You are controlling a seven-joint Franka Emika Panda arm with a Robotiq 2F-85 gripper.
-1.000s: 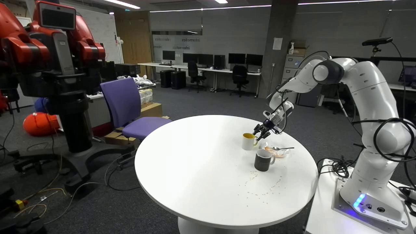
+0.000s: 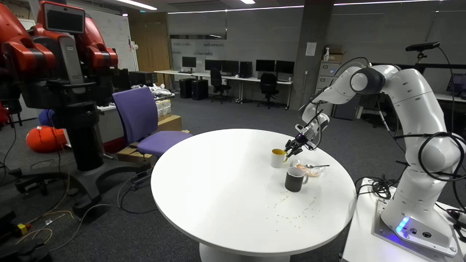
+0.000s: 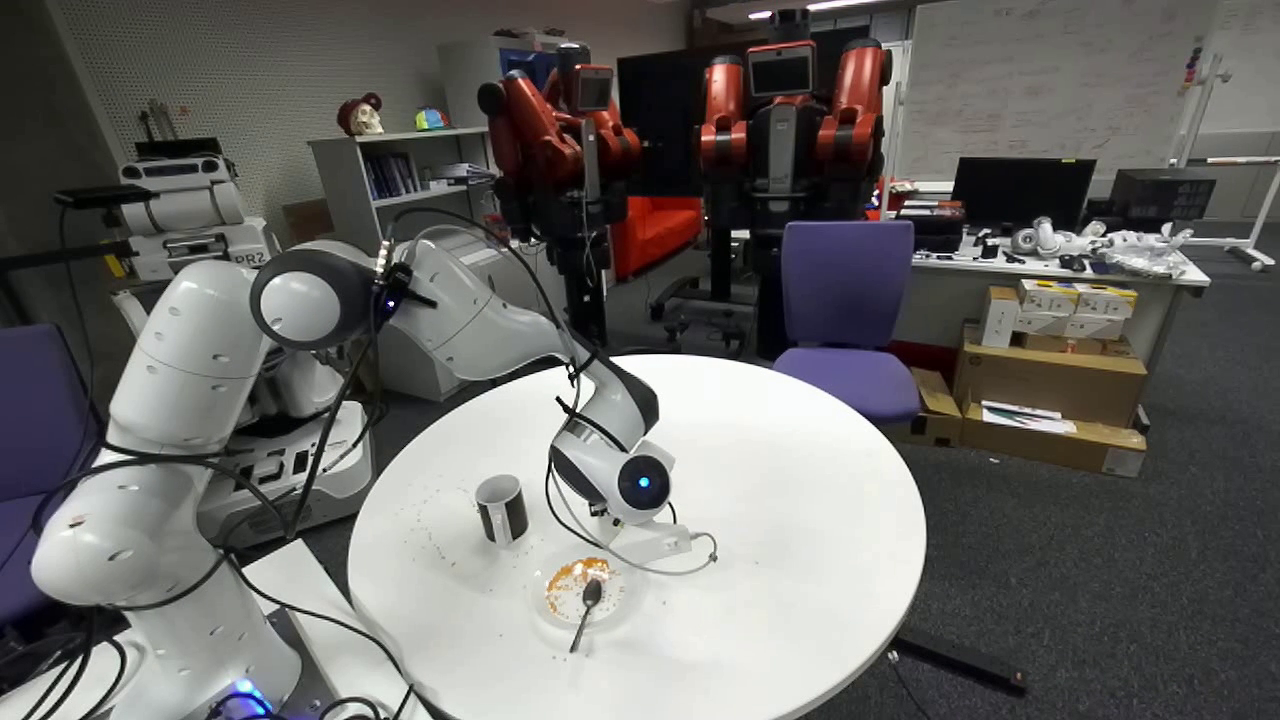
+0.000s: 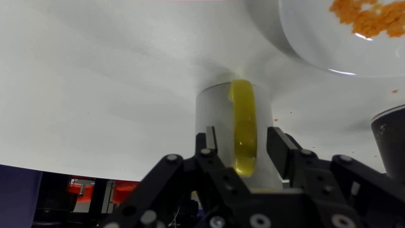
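A white mug [image 2: 277, 159] with a yellow inside and a yellow handle [image 4: 244, 129] stands upright on the round table. My gripper [image 2: 290, 153] is at the handle's side of this mug. Seen from the wrist, the gripper has one finger on each side of the handle, part open, with a gap left between each finger and the handle. In exterior view 2 my arm hides the yellow-handled mug and the fingers.
Close by stands a dark mug [image 2: 294, 179]. A clear plate [image 3: 614, 612] holds orange bits and a spoon [image 3: 585, 614]. Crumbs lie scattered near the dark mug. The table's [image 2: 209, 183] left half is bare.
The fingers have drawn closer together around the handle. Arm and mugs look to be in the same places.
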